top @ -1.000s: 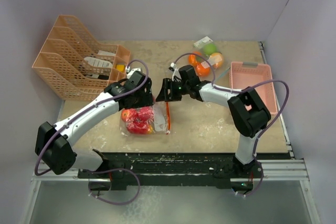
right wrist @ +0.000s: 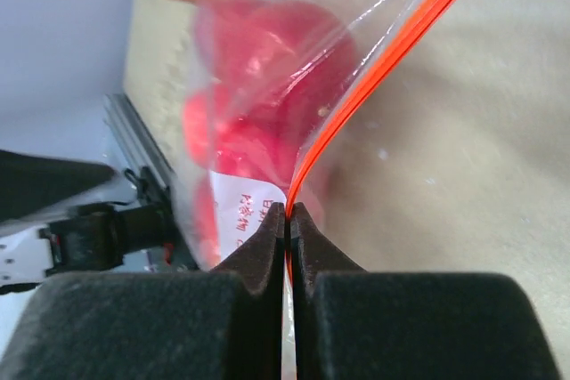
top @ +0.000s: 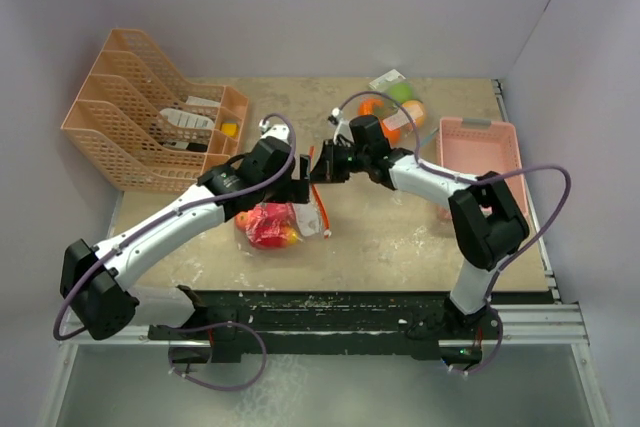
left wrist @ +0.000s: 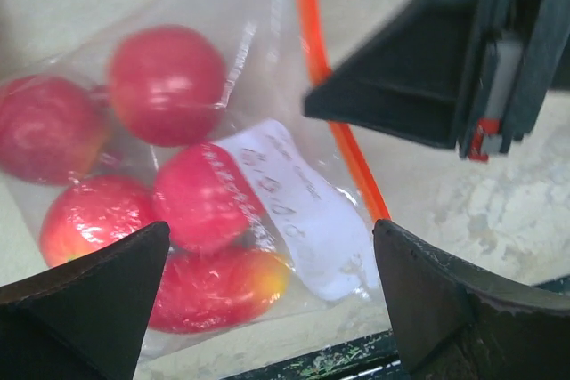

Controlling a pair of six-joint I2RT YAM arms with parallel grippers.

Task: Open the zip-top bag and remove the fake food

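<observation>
A clear zip top bag of red fake fruit point(top: 268, 227) lies on the table, with a white label point(left wrist: 294, 211) and an orange zip strip point(left wrist: 356, 166) along its right side. My right gripper is shut on the orange strip, which rises between its fingertips with the film lifted beside it. My left gripper is open above the bag, its fingers either side in the left wrist view; the right gripper's black body enters that view at upper right.
An orange slotted rack point(top: 140, 107) stands at the back left. A second bag of fruit point(top: 400, 97) lies at the back right, and a pink bin point(top: 480, 137) at the right. The table front right of the bag is clear.
My right gripper has shut on the zip strip and shifted, raising that edge slightly. The left arm has moved a little toward the right.
</observation>
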